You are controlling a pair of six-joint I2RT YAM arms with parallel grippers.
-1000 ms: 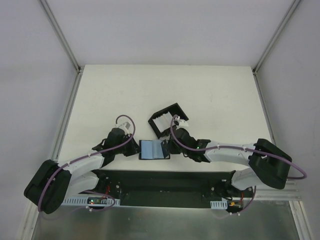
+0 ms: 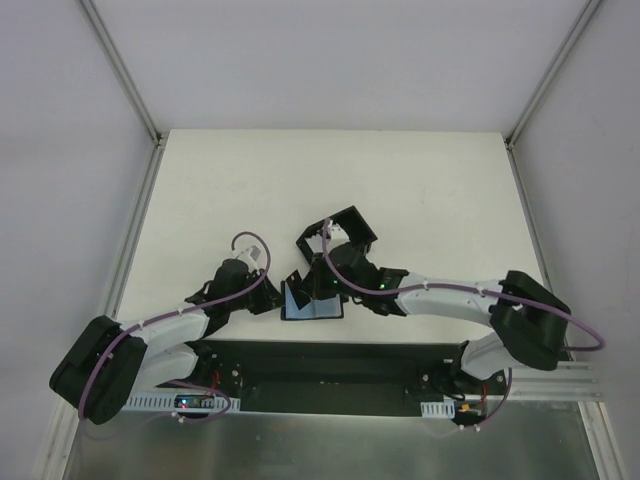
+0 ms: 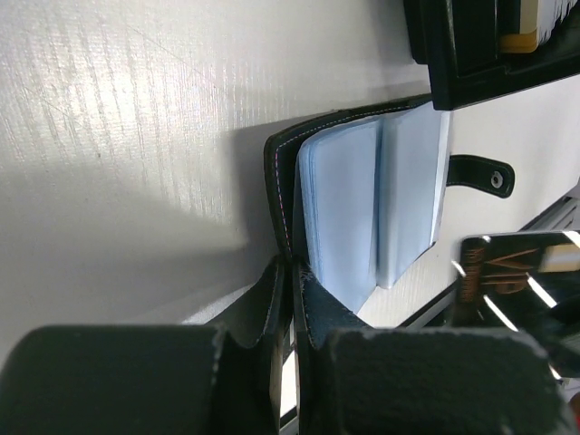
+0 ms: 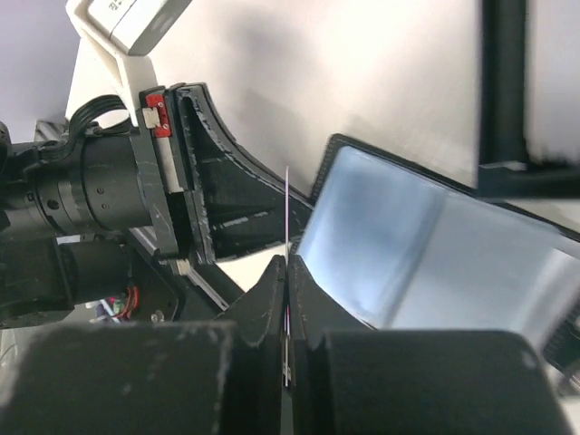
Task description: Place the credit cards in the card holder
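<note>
The card holder (image 2: 325,308), with black cover and pale blue sleeves, lies flat at the table's front. In the left wrist view, my left gripper is shut on the black cover edge of the card holder (image 3: 340,195), at its left side. Over the sleeves is my right gripper, shut on a thin card (image 4: 287,213) seen edge-on as a narrow pinkish line. From the left wrist view, a dark, shiny, blurred shape, apparently the card (image 3: 507,281), is to the right of the holder, apart from it.
A black tray (image 2: 359,222) with white cards (image 2: 336,236) stands tilted just behind the holder. Its corner (image 3: 462,72) comes close to the holder's far edge. The holder's snap strap (image 3: 476,172) sticks out. The back of the table is clear.
My right gripper has moved left along the holder with the dark card, from its right end toward its left side. The left arm and the tray look almost unmoved.
</note>
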